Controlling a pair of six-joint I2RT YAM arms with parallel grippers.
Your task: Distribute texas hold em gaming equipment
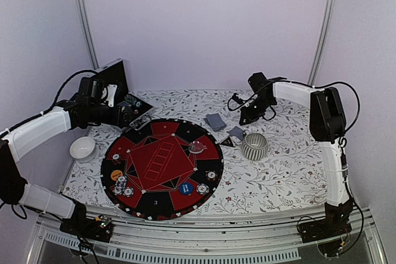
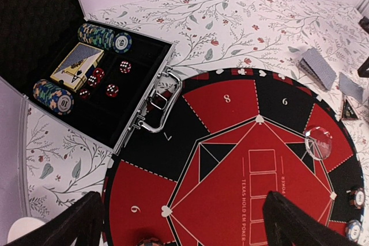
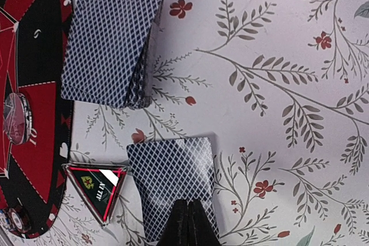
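A patterned card or thin stack of cards (image 3: 173,171) lies on the floral cloth, beside the triangular "ALL IN" marker (image 3: 95,188) and in front of the taller card deck (image 3: 112,44). My right gripper is shut above this card's near part, with nothing visible between its fingers. The round red and black poker mat (image 1: 154,159) has chips (image 1: 202,188) and a clear disc (image 1: 196,147) on it. At the mat's back left, my left gripper is open and empty, in front of the case (image 2: 167,50) holding chips (image 2: 53,97), dice (image 2: 112,90) and a card pack (image 2: 76,64).
A striped round container (image 1: 254,148) stands close to the card's front right. A white bowl (image 1: 82,148) sits left of the mat. The raised case lid (image 1: 114,78) stands at the back left. Free cloth extends at the right front and along the back.
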